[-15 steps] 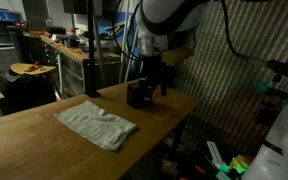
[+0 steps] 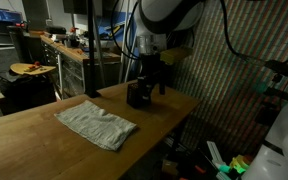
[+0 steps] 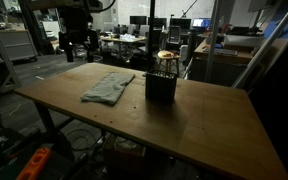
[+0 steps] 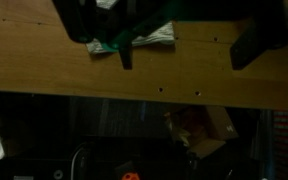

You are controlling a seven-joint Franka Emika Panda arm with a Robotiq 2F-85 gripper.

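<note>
A light grey cloth [image 2: 96, 124] lies flat on the wooden table [image 2: 29, 145]; exterior view 2 shows the cloth [image 3: 108, 88] left of a dark box [image 3: 160, 90]. My gripper [image 2: 152, 86] hangs above the table, apart from the cloth and in front of the box [image 2: 135, 95] in exterior view 1. Seen from the wrist, the gripper is open, its fingers [image 4: 249, 48] wide apart over the table's edge with nothing between them. Part of the cloth [image 4: 159, 36] shows beside the left finger, and the rest is hidden.
Below the table edge in the wrist view are a cardboard box [image 4: 206, 128] and dark floor with cables. Bare tabletop [image 3: 209, 115] stretches to the right of the dark box in exterior view 2. Thin upright bars rise behind that box.
</note>
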